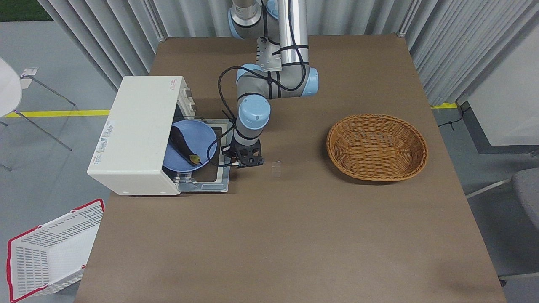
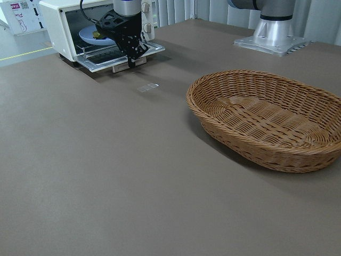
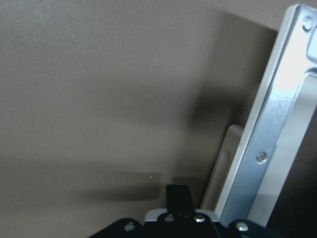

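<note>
A white toaster oven [image 1: 131, 136] stands at the table's left with its door [image 2: 122, 60] folded down. A blue plate [image 1: 194, 139] sits in its opening, carrying a dark eggplant [image 1: 180, 142]. My gripper [image 1: 245, 160] is low at the outer edge of the open door. In the wrist view its black fingertip is beside the door's metal edge [image 3: 267, 134], over bare table; whether it is open or shut is unclear.
An oval wicker basket [image 1: 377, 147] sits on the table to the right. A small clear piece [image 1: 276, 168] lies right of the gripper. The table's front is clear.
</note>
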